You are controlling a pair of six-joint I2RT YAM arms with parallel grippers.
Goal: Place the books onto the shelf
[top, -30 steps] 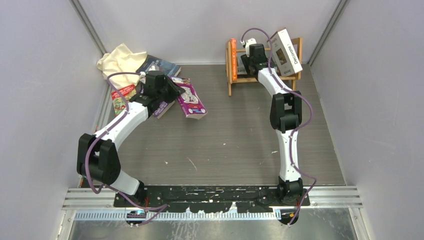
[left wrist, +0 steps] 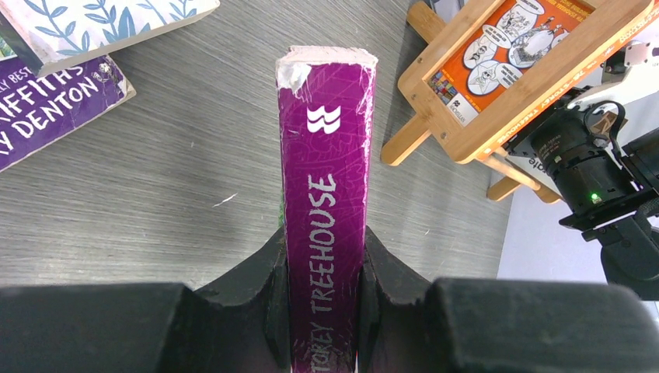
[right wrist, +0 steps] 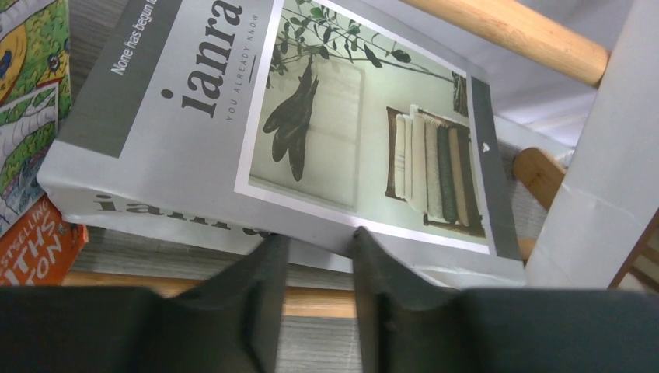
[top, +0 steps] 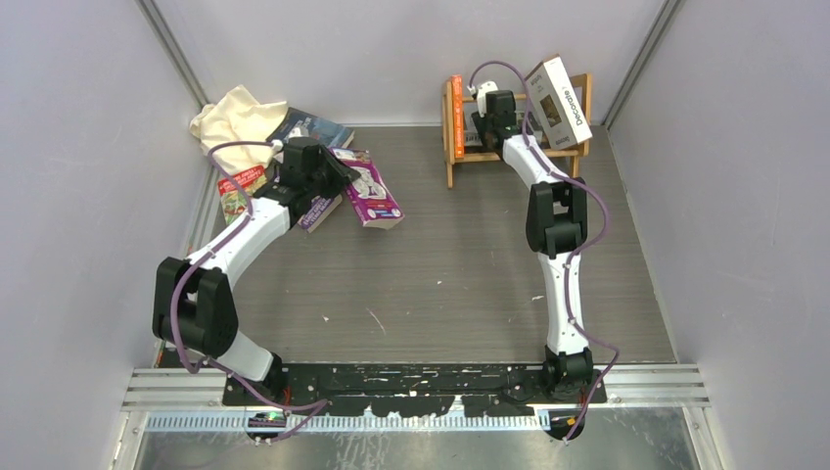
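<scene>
Clamped by its spine, a purple Treehouse book (left wrist: 326,155) is held in my left gripper, in front of the pile at the left. At the wooden rack (top: 449,127), my right gripper is part open, its tips at the lower edge of a grey book (right wrist: 210,167) lying slanted in the rack. Whether that edge sits between the fingers cannot be told. An orange book (top: 457,113) stands at the rack's left end. The white Decorate box-like book (top: 560,103) leans at its right end.
Under the left arm lie a dark blue book (top: 328,129), a purple book (left wrist: 54,113), a red-green book (top: 235,196) and a cream cloth bag (top: 235,117). The floor (top: 431,264) between the arms is clear.
The purple book in my left gripper has shifted up very slightly in the top view. My right arm has edged slightly left at the rack.
</scene>
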